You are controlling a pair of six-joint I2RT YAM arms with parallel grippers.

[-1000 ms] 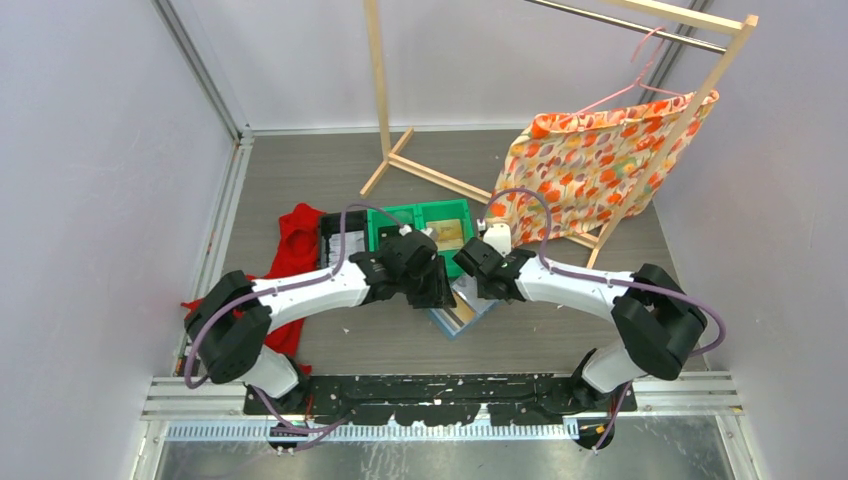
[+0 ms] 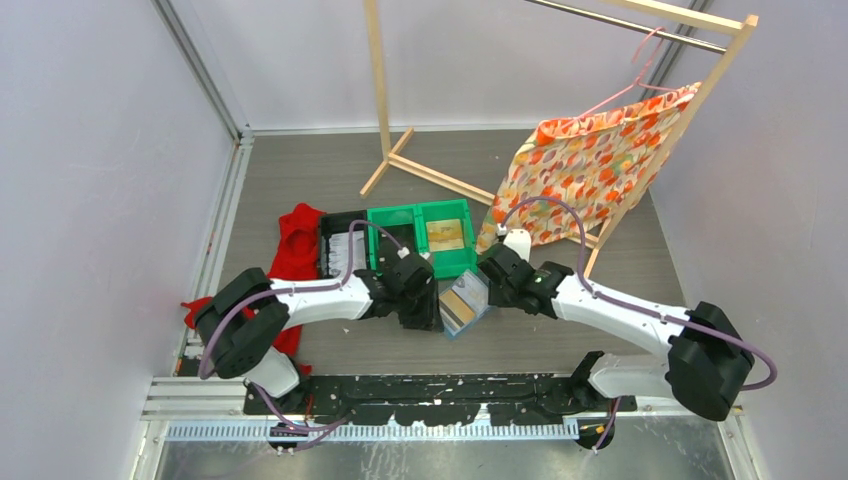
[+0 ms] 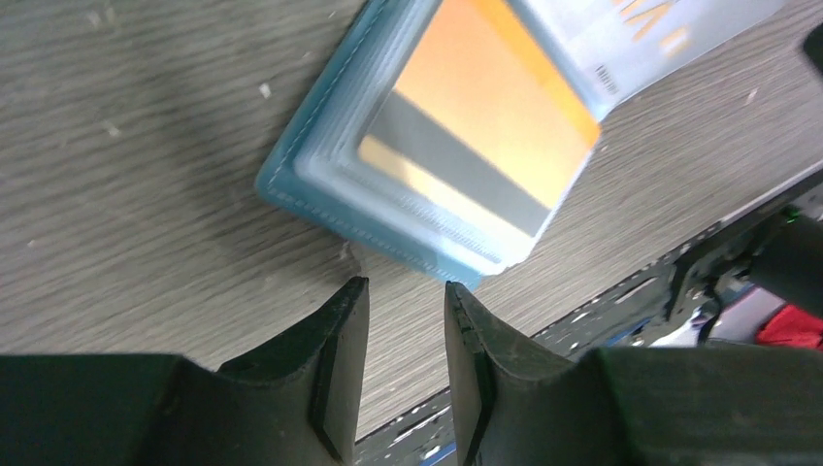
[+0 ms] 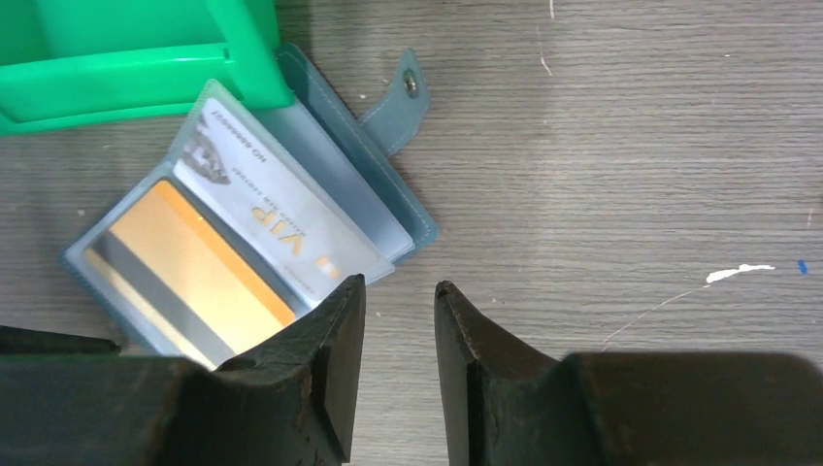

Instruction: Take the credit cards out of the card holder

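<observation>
The blue-grey card holder (image 2: 468, 299) lies open on the table between my two hands. In the right wrist view, an orange card with a grey stripe (image 4: 199, 267) sits in one clear sleeve and a white VIP card (image 4: 277, 199) in the other. A snap strap (image 4: 403, 102) sticks out at its far side. My left gripper is partly open just off the holder's lower edge, with bare table between its fingers. My right gripper stands partly open near the VIP card's corner, holding nothing.
Right behind the holder is a green tray (image 2: 455, 262), its edge close against it; a black box (image 2: 328, 235) adjoins it. Red cloth (image 2: 297, 250) lies to the left. A wooden rack with patterned fabric (image 2: 590, 165) stands at the back right. The front of the table is clear.
The left gripper has moved left and toward the front, off the holder. My right gripper has drawn away to the right, uncovering more of the holder. The hanging fabric has shifted.
</observation>
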